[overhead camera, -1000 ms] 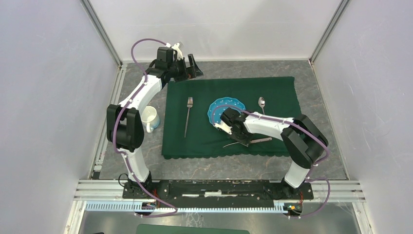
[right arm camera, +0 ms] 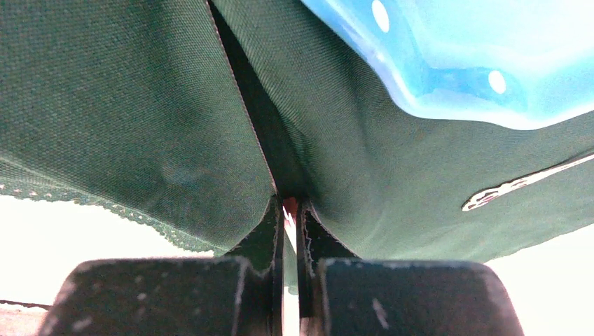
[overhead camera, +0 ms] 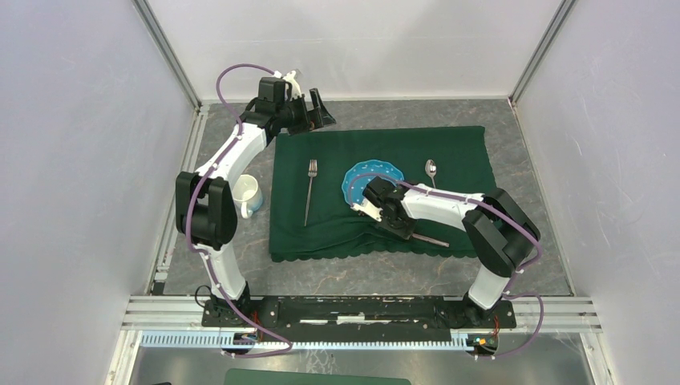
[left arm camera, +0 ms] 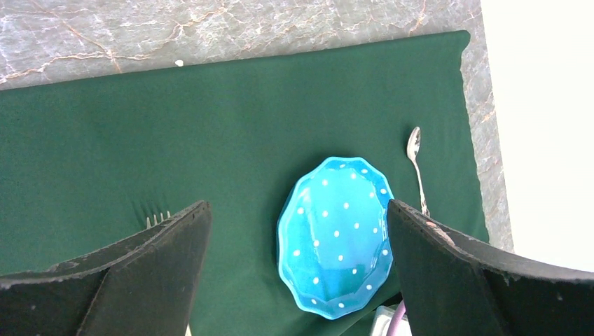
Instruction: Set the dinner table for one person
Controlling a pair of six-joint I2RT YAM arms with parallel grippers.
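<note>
The blue dotted plate (overhead camera: 373, 178) sits at the middle of the green cloth (overhead camera: 417, 148), partly covered by my right arm. To its left lies the fork (overhead camera: 310, 191), and to its right the spoon (overhead camera: 431, 168). In front of the plate, my right gripper is shut on the knife, whose thin blade (right arm camera: 242, 98) runs away from the fingertips in the right wrist view. Its handle (overhead camera: 433, 241) sticks out to the right in the top view. Above the cloth's back left corner, my left gripper stands open with nothing between its fingers.
A white cup (overhead camera: 246, 195) stands on the grey marble tabletop (overhead camera: 313, 277) left of the cloth, beside my left arm. The cloth is rumpled in front of the plate. White walls enclose both sides and the back.
The knife has swung round in the top view. The cloth's front has bunched into folds. The left arm has barely shifted.
</note>
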